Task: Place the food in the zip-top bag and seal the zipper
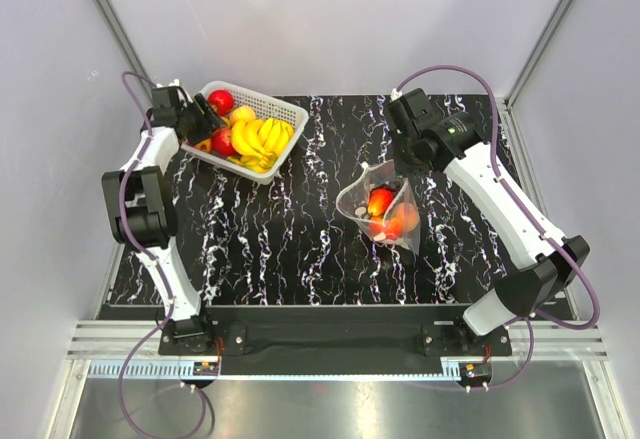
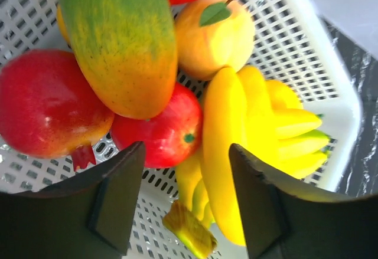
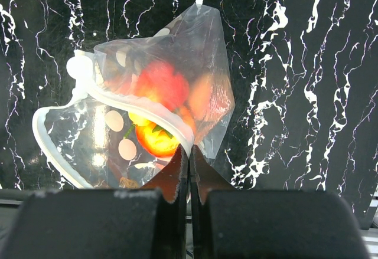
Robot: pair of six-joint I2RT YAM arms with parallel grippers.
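Observation:
The clear zip top bag (image 1: 412,244) stands open on the table with red and orange food (image 1: 381,201) inside. In the right wrist view my right gripper is shut on the bag's white zipper rim (image 3: 147,107). Over the left end of the basket (image 1: 287,105), my left gripper has its fingers apart, with no fruit visibly held between them. Beyond those fingers the left wrist view shows a green-orange mango (image 2: 121,41), a pomegranate (image 2: 47,102), a red apple (image 2: 159,132), a peach (image 2: 215,38) and bananas (image 2: 224,147).
Bare black marbled table (image 1: 270,259) lies between the basket and the bag. White walls (image 1: 330,19) close in the back and sides. A dark rail (image 1: 330,334) runs along the front.

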